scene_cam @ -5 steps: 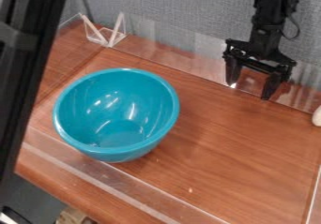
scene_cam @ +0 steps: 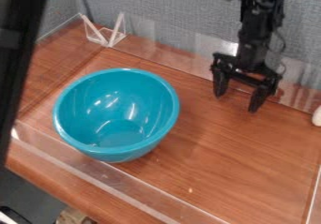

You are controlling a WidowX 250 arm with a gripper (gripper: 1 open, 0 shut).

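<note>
The black gripper (scene_cam: 239, 88) hangs low over the back right of the wooden table (scene_cam: 226, 162), slightly blurred, its two fingers spread apart and pointing down, with nothing visible between them. A large teal bowl (scene_cam: 116, 114) sits on the left half of the table, apart from the gripper.
A clear plastic piece with whitish edges (scene_cam: 103, 33) stands at the back left corner. A white object (scene_cam: 316, 115) is cut off at the right edge. Clear strips run along the table's back and front left edges, with a grey wall behind. The middle and front right are bare.
The gripper has shifted a little toward the left and front and is now blurred. The bowl and other objects are unchanged.
</note>
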